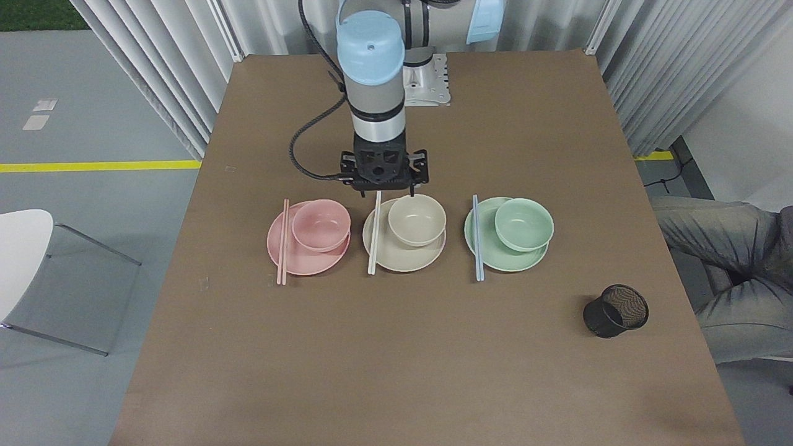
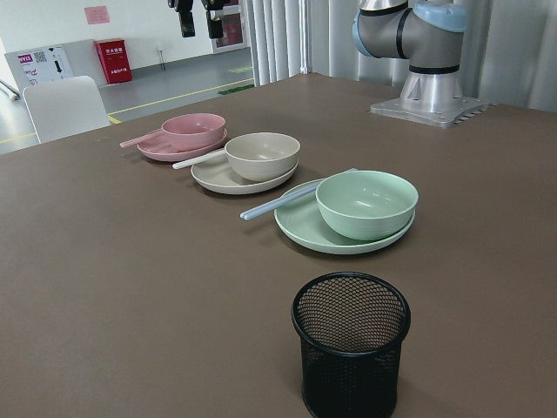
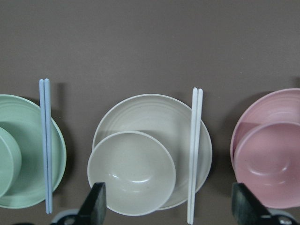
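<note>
My gripper (image 1: 387, 190) hangs open above and behind the middle setting, nothing between its fingers; the wrist view looks down on all three settings. A cream bowl (image 1: 417, 217) sits on a cream plate (image 3: 149, 111) with white chopsticks (image 1: 375, 233) along it. On one side are a pink bowl (image 1: 320, 227), pink plate (image 3: 267, 106) and pink chopsticks (image 1: 284, 241); on the other a green bowl (image 1: 524, 224), green plate (image 2: 309, 230) and light blue chopsticks (image 1: 477, 238).
A black mesh cup (image 1: 617, 312) stands at the front right of the brown table (image 1: 416, 357). The table's front half is otherwise clear. A white chair (image 1: 22, 249) and a seated person's legs are beside the table.
</note>
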